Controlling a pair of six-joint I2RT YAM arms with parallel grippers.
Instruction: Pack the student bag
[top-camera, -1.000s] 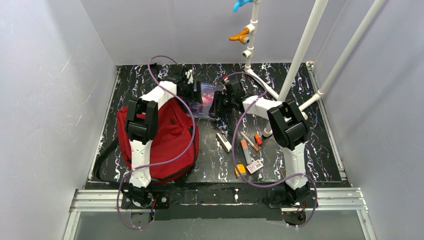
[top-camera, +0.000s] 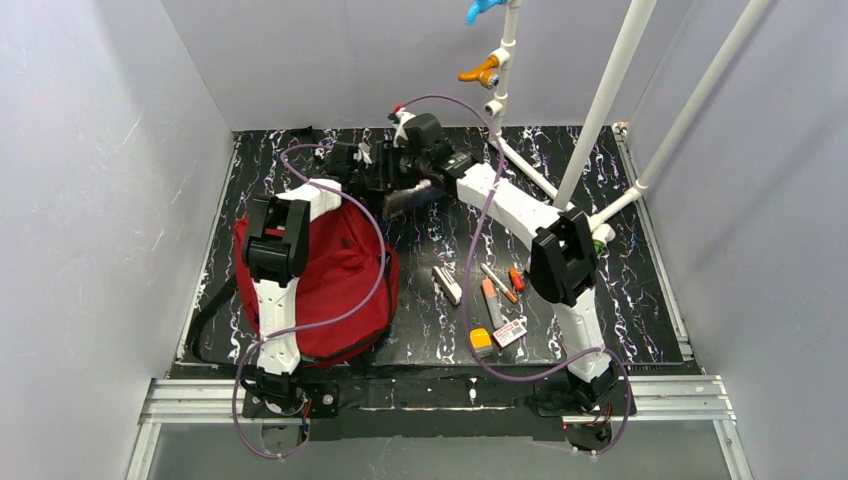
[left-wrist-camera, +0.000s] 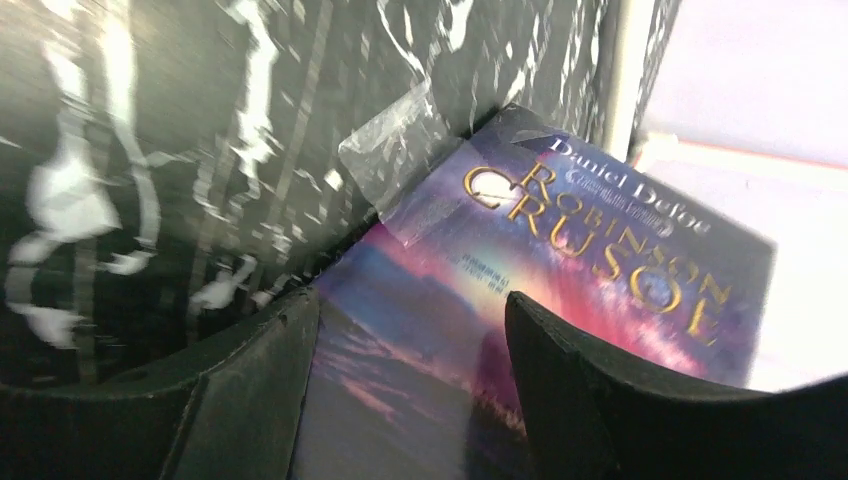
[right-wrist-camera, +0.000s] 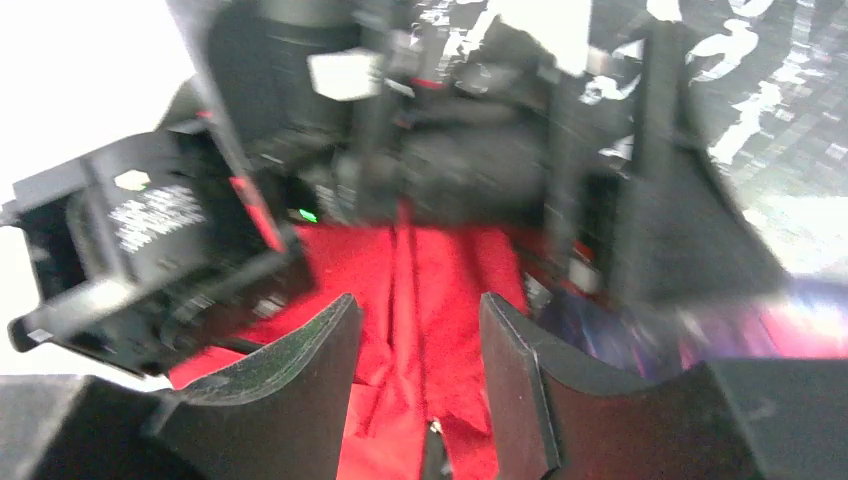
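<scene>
The Robinson Crusoe book (top-camera: 408, 203), mostly covered by my right arm in the top view, lies behind and to the right of the red bag (top-camera: 335, 275). In the left wrist view its purple cover (left-wrist-camera: 590, 225) fills the right side, and my left gripper stands over its near part, fingers apart. My right gripper is open with an empty gap, the bag's red cloth beyond it. Close in front of it, the black left gripper blocks much of the right wrist view. The book's blurred cover (right-wrist-camera: 770, 325) shows at that view's right edge.
To the front right lie a black-and-white eraser-like block (top-camera: 447, 285), a grey-and-orange stick (top-camera: 491, 303), a pen (top-camera: 498, 282), a small red item (top-camera: 516, 279), a yellow item (top-camera: 481, 342) and a labelled box (top-camera: 509, 333). White pipes (top-camera: 610, 100) stand at the right.
My right gripper has swung left and risen over the book, close to the left gripper. The left gripper has shifted slightly left. The book is now largely covered from above.
</scene>
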